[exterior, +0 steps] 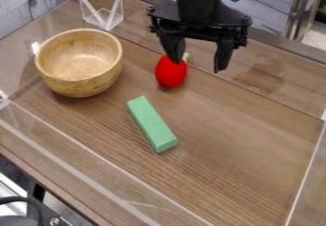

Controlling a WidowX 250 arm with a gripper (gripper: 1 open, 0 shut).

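A black robot gripper (196, 45) hangs at the top centre, its two dark fingers spread apart over the table. Just below its left finger sits a red rounded object (171, 72), with a small light green piece behind it, mostly hidden. Lower down a mint green block (152, 124) lies at a slant. At the left stands a wooden bowl (76, 75).
A clear V-shaped stand (102, 12) is at the back left. The wooden table (242, 154) is clear on the right and front. Dark cables show at the lower left corner.
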